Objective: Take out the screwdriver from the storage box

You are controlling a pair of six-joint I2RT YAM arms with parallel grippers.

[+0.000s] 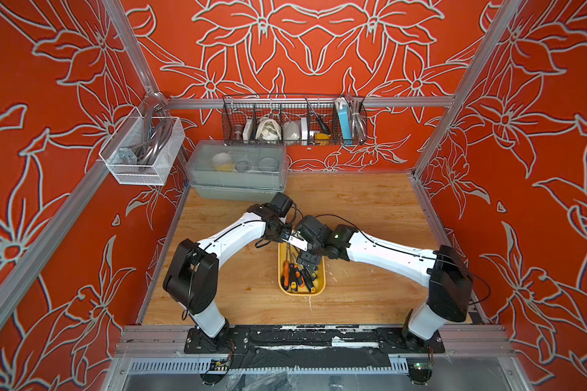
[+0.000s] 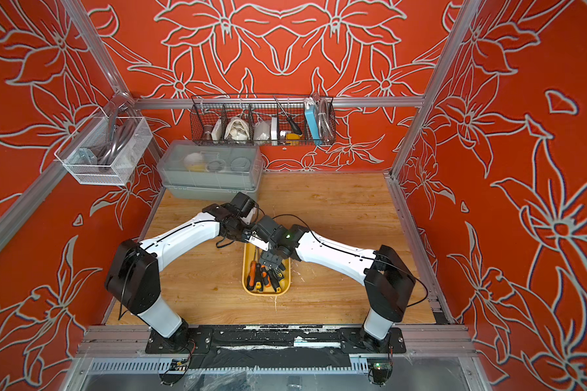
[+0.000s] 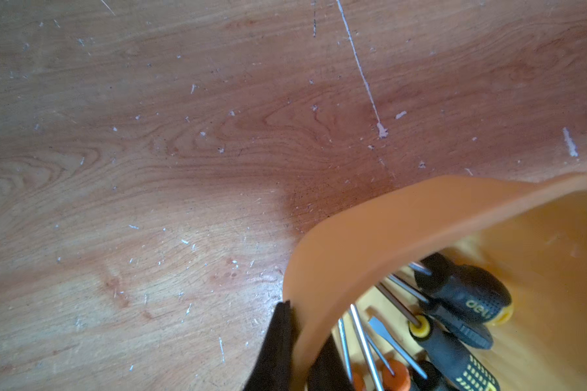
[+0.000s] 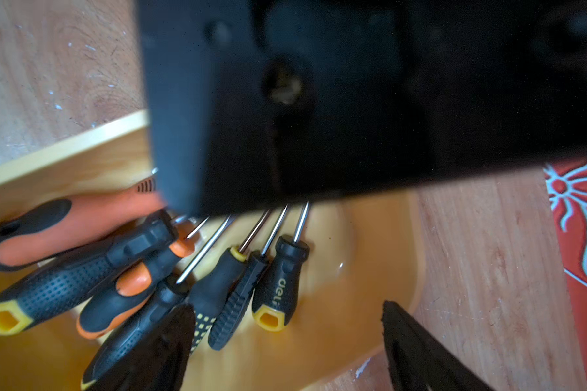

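Note:
The yellow storage box (image 1: pixel 322 284) stands on the wooden table, with several screwdrivers lying in it. Its wall passes between the fingers of my left gripper, which is shut on the rim at the far left side. Over the box reaches my right gripper, its fingers apart above the tools. Between and below those fingers lie a small black deli screwdriver (image 4: pixel 279 283), a thin black-handled one (image 4: pixel 236 309) and a yellow-dotted one (image 4: pixel 212 290). An orange-handled screwdriver (image 4: pixel 78 224) lies further left. The right arm hides the box's far part in both top views.
A lidded grey bin (image 1: pixel 238 170) stands at the back left. A wire basket (image 1: pixel 293 123) hangs on the back wall and a white one (image 1: pixel 143 156) on the left. Both forearms nearly meet over the box. Table space is clear on the right.

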